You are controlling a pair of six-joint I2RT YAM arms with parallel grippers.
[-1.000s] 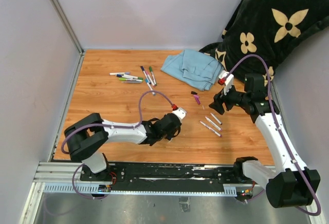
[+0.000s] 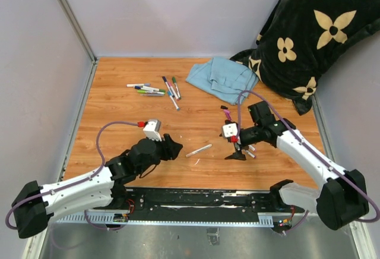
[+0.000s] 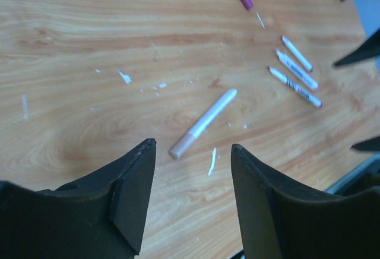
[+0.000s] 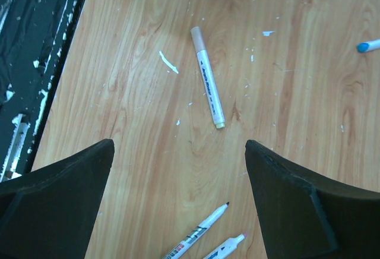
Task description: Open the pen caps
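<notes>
One grey-capped pen [image 2: 199,150] lies alone on the wooden table between my two arms. In the left wrist view this pen [image 3: 203,123] is beyond my left gripper, whose fingers stand apart and empty. My right gripper is open over bare wood, and the pen [image 4: 208,79] lies ahead of its fingertips, grey cap at the far end. Uncapped pens [image 3: 295,68] rest on the right, partly beneath the right arm in the top view. Purple and black caps [image 2: 225,112] lie beyond them.
Several capped pens [image 2: 148,89] lie at the back left, with more pens [image 2: 172,92] beside them. A folded blue cloth [image 2: 222,79] is at the back. The dark patterned cushion [image 2: 309,39] fills the back right corner. Bare wood covers the left side.
My left gripper has drawn back to the left, leaving the grey-capped pen in plain view on the table. My right gripper has come left and toward the front, nearer that pen.
</notes>
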